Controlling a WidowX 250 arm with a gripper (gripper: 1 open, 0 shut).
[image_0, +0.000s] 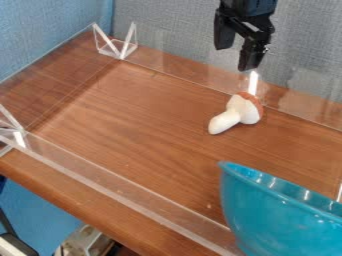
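My black gripper (243, 40) hangs at the top of the view, above the wooden surface, with its fingers apart and nothing seen between them. Below it, a white object (234, 118) shaped like a mushroom or spoon head, with an orange-red band at its upper end, lies on the wooden surface (127, 125).
A large turquoise bowl (274, 215) fills the lower right. Clear plastic walls with white corner braces (115, 46) edge the surface. The middle and left of the surface are bare.
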